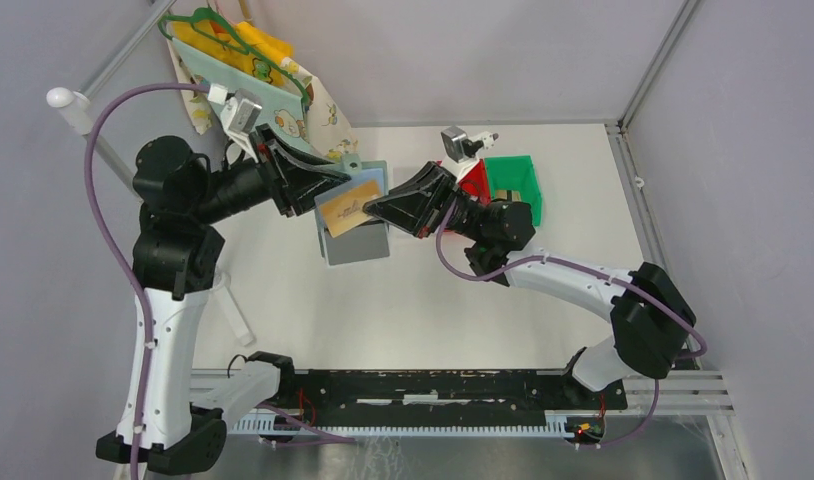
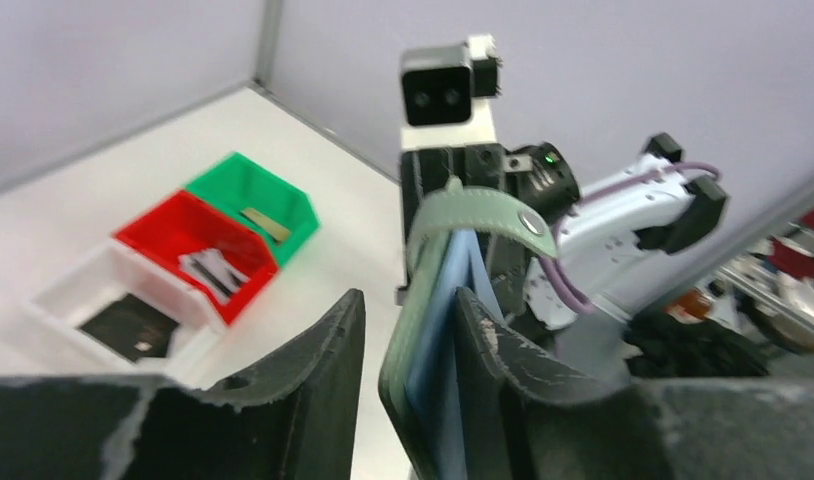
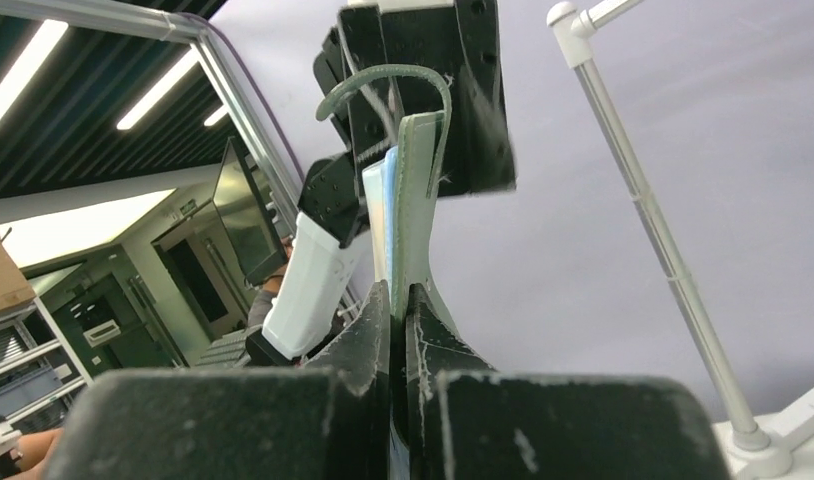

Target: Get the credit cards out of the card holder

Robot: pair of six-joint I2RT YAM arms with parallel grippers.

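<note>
The grey-green card holder (image 1: 358, 245) hangs spread over the table in the top view, with a blue inner side and a tan printed panel or card (image 1: 349, 208) showing. My right gripper (image 1: 369, 208) is shut on the holder's edge. In the right wrist view the holder (image 3: 415, 200) rises edge-on from between those fingertips, a strap looping over its top. On the other side, my left gripper (image 1: 328, 193) stands part open. In the left wrist view the holder (image 2: 423, 340) lies between its fingers, close to the right one (image 2: 483, 370) and apart from the left one. Individual credit cards cannot be made out clearly.
White (image 2: 58, 310), red (image 2: 148, 235) and green (image 2: 228, 185) bins stand on the table; the white one contains something dark. Clothes on a green hanger (image 1: 248, 45) hang at the back left. The front of the table is clear.
</note>
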